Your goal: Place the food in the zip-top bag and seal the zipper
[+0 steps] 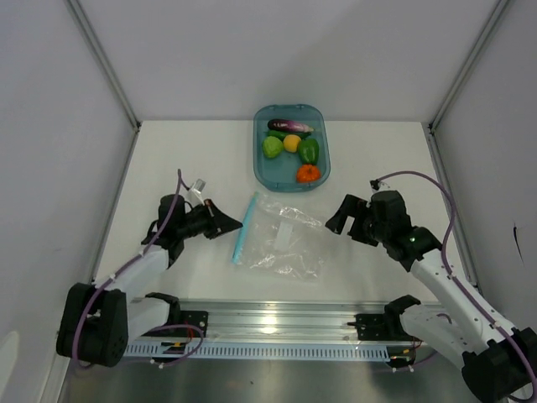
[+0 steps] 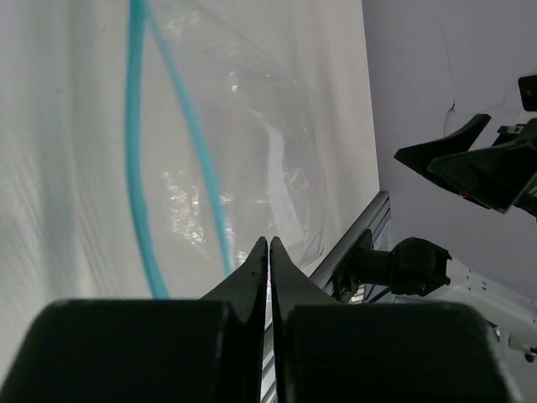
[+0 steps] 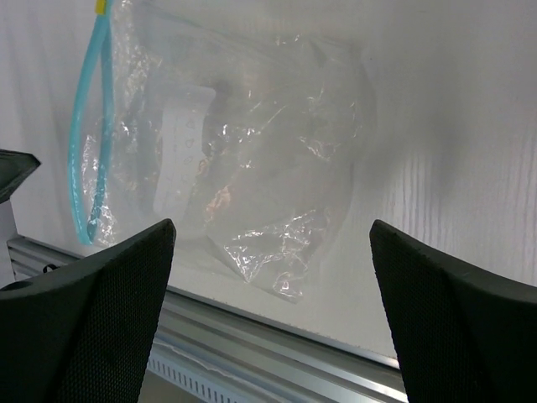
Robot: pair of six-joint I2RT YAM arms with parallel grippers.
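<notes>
The clear zip-top bag [image 1: 289, 248] lies flat mid-table, its blue zipper edge [image 1: 244, 228] facing left. In the left wrist view the two blue zipper strips [image 2: 204, 155] stand a little apart, beyond the fingertips. My left gripper [image 1: 241, 225] is at the zipper edge with its fingers closed together and nothing between them. Off the bag's right side, my right gripper [image 1: 333, 228] stands open and empty; the bag [image 3: 252, 168] shows past its fingers [image 3: 134, 294]. The food sits in a bin: eggplant [image 1: 291, 126], green pepper [image 1: 309, 151] and orange pumpkin-like piece [image 1: 308, 173] among it.
The teal bin [image 1: 258, 159] stands behind the bag at the back centre. Bare white table [image 1: 369, 151] lies to both sides of the bin. A metal rail [image 1: 268, 308] runs along the front edge.
</notes>
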